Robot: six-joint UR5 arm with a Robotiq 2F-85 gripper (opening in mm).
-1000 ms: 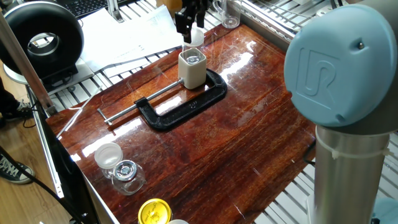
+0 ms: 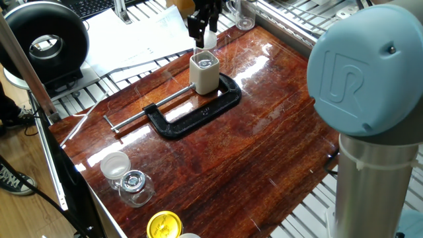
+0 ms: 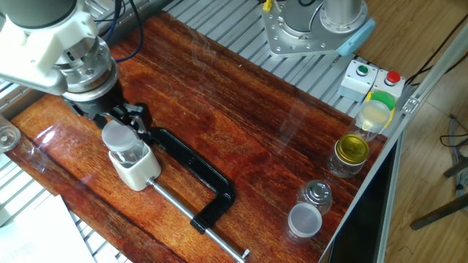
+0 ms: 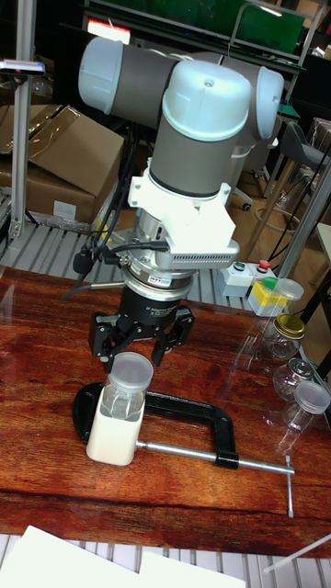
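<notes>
A clear jar with a frosted white lid (image 4: 131, 370) stands upright in a cream square holder (image 4: 115, 438). A black C-clamp (image 3: 194, 164) lies on the wooden table with its screw against the holder. My gripper (image 4: 133, 355) hangs close to the lid, its two black fingers (image 4: 101, 338) spread apart and nothing visibly held between them. Seen from exterior view 2, the gripper (image 3: 126, 117) is just beside and above the lidded jar (image 3: 123, 139). Exterior view 1 shows only part of the black gripper at its top edge, above the holder (image 2: 205, 74).
Several other jars stand along one table edge, among them a yellow-lidded one (image 3: 352, 149), a silver-topped one (image 3: 317, 193) and a white-lidded one (image 3: 304, 220). A button box (image 3: 358, 79) sits beyond the table. Between clamp and arm base the table is clear.
In exterior view 1 the blue-capped arm joint has shifted slightly to the right. The gripper has barely moved; the jar, holder and clamp stay put.
</notes>
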